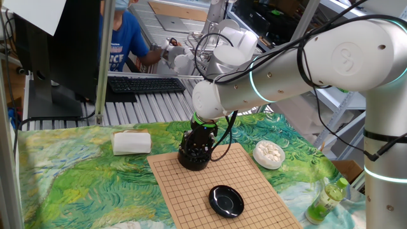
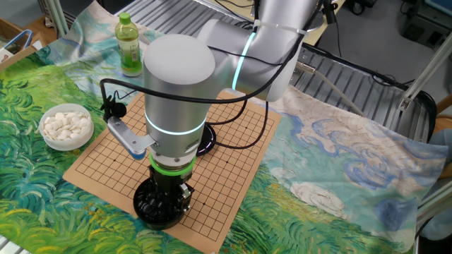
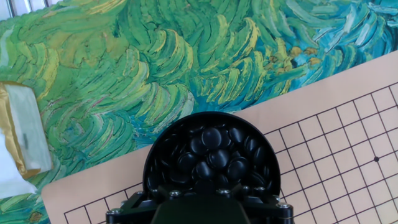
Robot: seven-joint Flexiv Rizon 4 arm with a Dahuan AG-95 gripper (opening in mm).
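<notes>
A round black bowl (image 3: 151, 168) full of glossy black stones (image 3: 211, 152) is at the far part of the wooden grid board (image 1: 184, 197). My gripper is right at this bowl, pointing down, its two sides spread wide at about the bowl's width. The fingertips are hidden, so whether they press on the bowl or stand clear of it does not show. In exterior view 2 the same bowl (image 2: 152, 212) is under the gripper, upright. Another black round dish (image 1: 226, 201), shallow and apparently empty, lies on the board nearer exterior view 1.
A white bowl of white stones (image 1: 269, 154) stands beside the board. A green-capped bottle (image 1: 326, 201) is close to the arm's base. A white packet (image 1: 131, 143) lies on the painted cloth (image 1: 76, 184). Behind the table sits a person (image 1: 127, 38). Much of the board is bare.
</notes>
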